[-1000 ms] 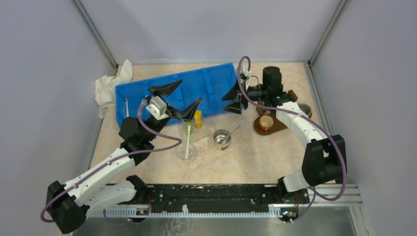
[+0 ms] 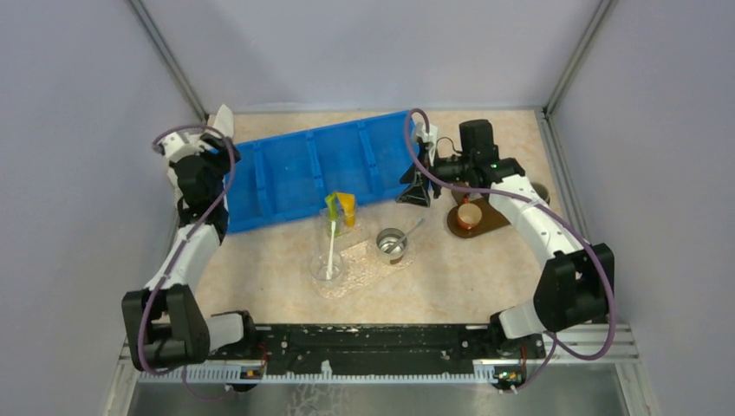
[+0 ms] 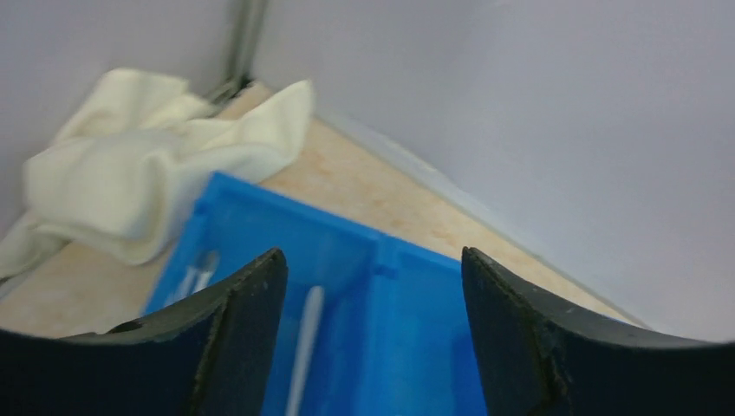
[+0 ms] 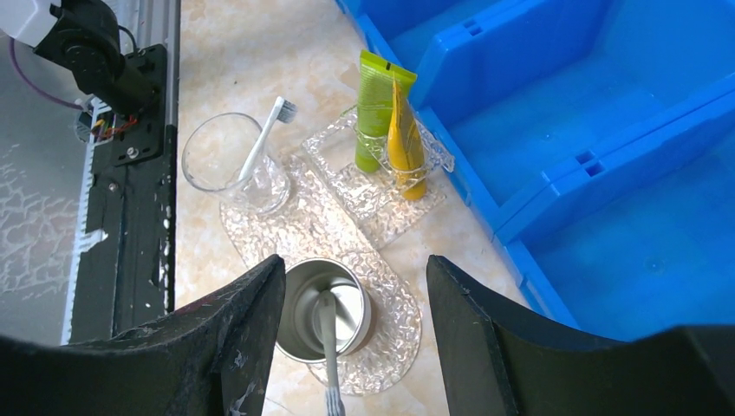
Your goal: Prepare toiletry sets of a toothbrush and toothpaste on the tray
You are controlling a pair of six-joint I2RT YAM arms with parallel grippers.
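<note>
My left gripper is part open over the left end of the blue tray (image 2: 342,139), where thin pale items (image 3: 305,329) lie in the end compartments, blurred. A toothbrush (image 4: 260,143) leans in a glass cup (image 4: 208,169). Green (image 4: 374,100) and yellow (image 4: 403,139) toothpaste tubes stand in a clear holder. A second brush (image 4: 329,321) leans in a steel cup (image 4: 290,312). My right gripper is open above the steel cup's far side, nothing between its fingers.
A white cloth (image 3: 104,191) lies left of the tray. A brown board (image 2: 490,224) with cups sits at the right under the right arm. The front table is mostly clear.
My left arm has swung left and back to the tray's left end. My right arm has shifted slightly; the objects on the table look unchanged.
</note>
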